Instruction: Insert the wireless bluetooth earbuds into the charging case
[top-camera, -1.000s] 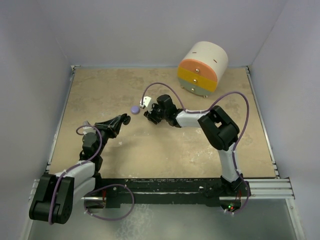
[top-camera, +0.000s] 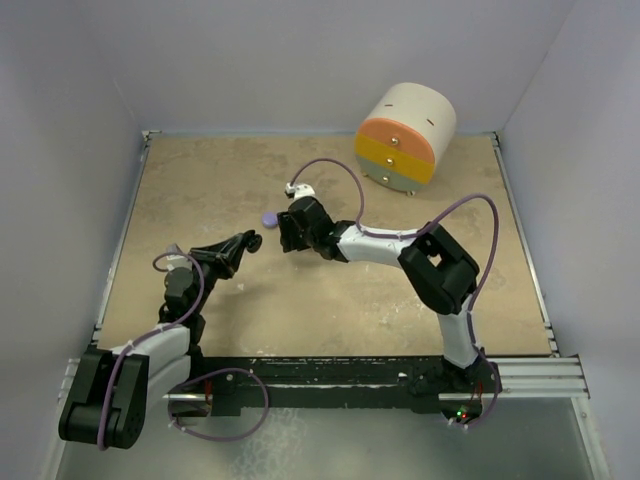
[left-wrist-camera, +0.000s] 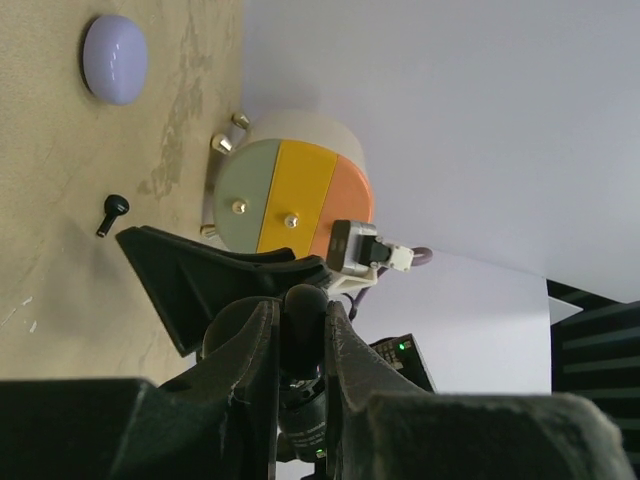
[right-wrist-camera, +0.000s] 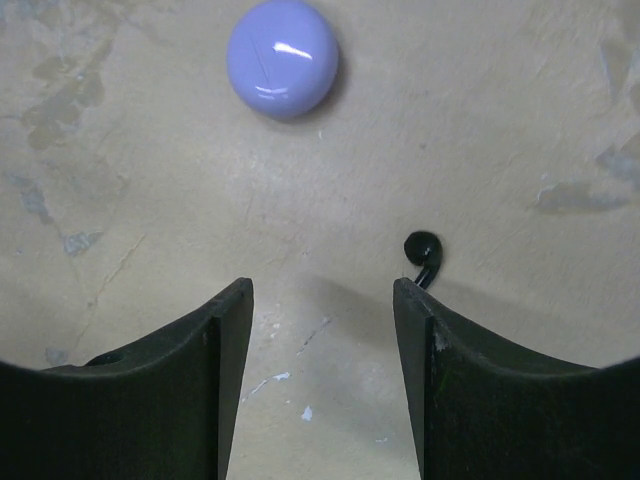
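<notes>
A black earbud lies loose on the table, just beyond the open fingers of my right gripper, which hold nothing; the left wrist view shows it too. A round lilac object, possibly the case, rests behind it. My left gripper grips a small glossy black object, too dark to identify surely; from above, it hangs at the left, short of the lilac object.
A drum-shaped container with orange, yellow and green drawers stands at the back right. The table is otherwise largely clear.
My right arm and gripper have shifted, now sitting a little left of where they were about a second ago. The left arm shows no visible movement.
</notes>
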